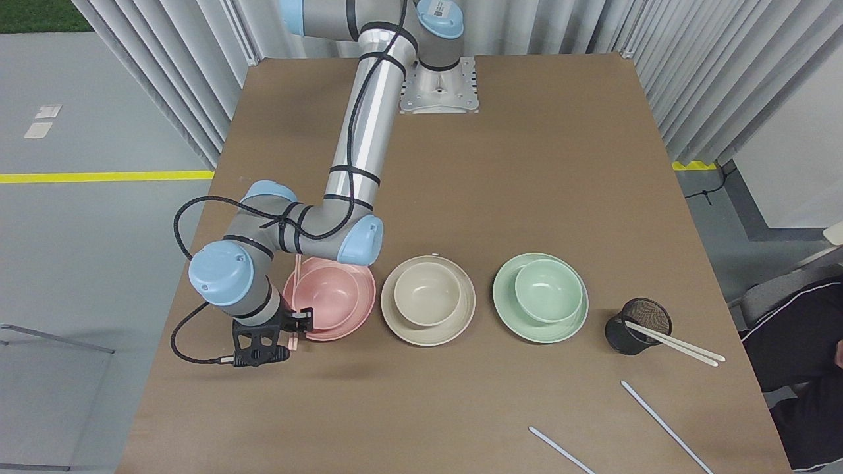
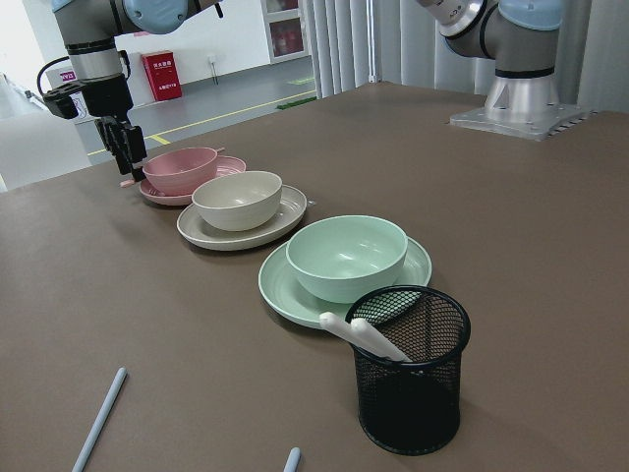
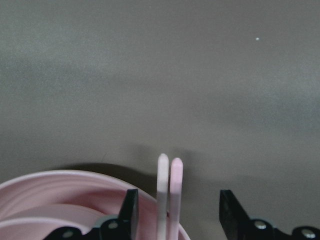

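A pair of pink chopsticks [image 3: 175, 195] lies along the edge of the pink bowl set, with the pink plate [image 1: 355, 304] and pink bowl [image 2: 179, 169] beneath and beside them. My gripper is open just above, its two black fingertips one on either side of the chopsticks' ends in the wrist view, nearer the plate side on the left. In the camera front view the gripper [image 1: 294, 322] hides part of the chopsticks; whether it touches them I cannot tell.
Beige bowl [image 1: 428, 293] and green bowl [image 1: 548, 289] sit on matching plates to the right. A mesh holder [image 1: 624, 340] carries white chopsticks. Two pale sticks [image 1: 664, 424] lie at the near right. The near left table is clear.
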